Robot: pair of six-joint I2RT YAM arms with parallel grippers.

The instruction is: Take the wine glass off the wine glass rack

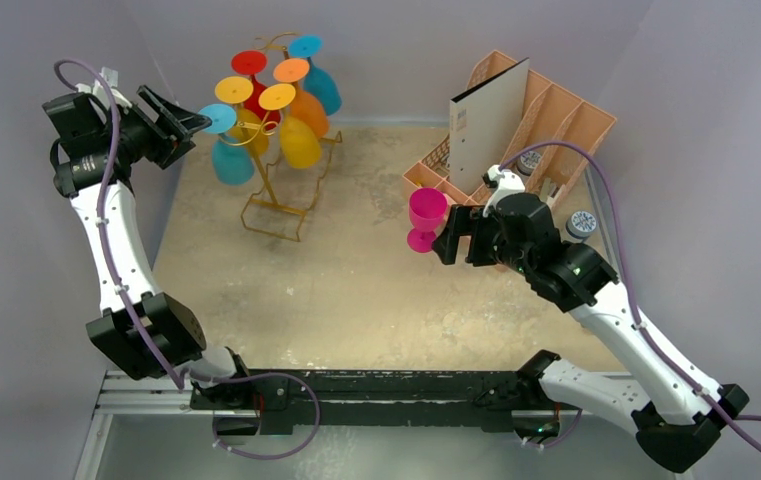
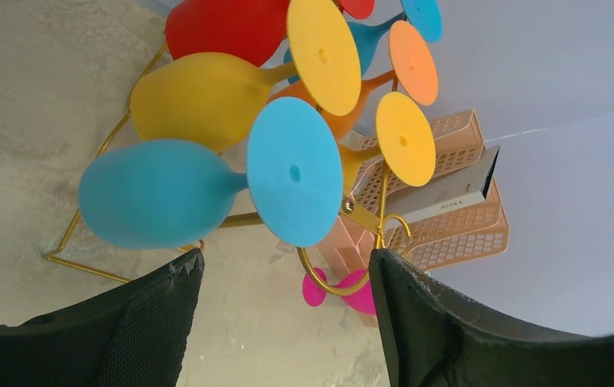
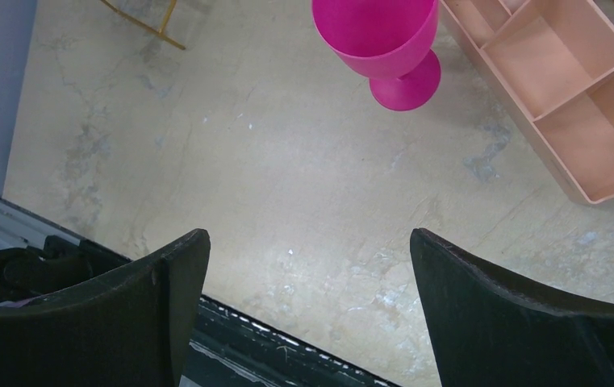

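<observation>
The gold wine glass rack [image 1: 274,205] stands at the back left, with several coloured glasses hanging upside down from it by their feet. Nearest my left gripper hangs a light-blue wine glass [image 2: 154,193], its round foot [image 2: 294,172] facing the wrist camera. That gripper is open, its fingers apart and nothing between them; the glass lies beyond the fingertips. A magenta glass [image 1: 426,208] stands upright on the table, off the rack. Close beside it in the top view is my right gripper [image 1: 461,252], open and empty.
Behind the blue glass hang yellow [image 2: 198,97], red [image 2: 223,28] and orange [image 1: 308,110] ones, close together. A peach dish rack [image 1: 566,130] holding a white board [image 1: 486,125] occupies the back right. The table's middle [image 1: 326,300] is clear.
</observation>
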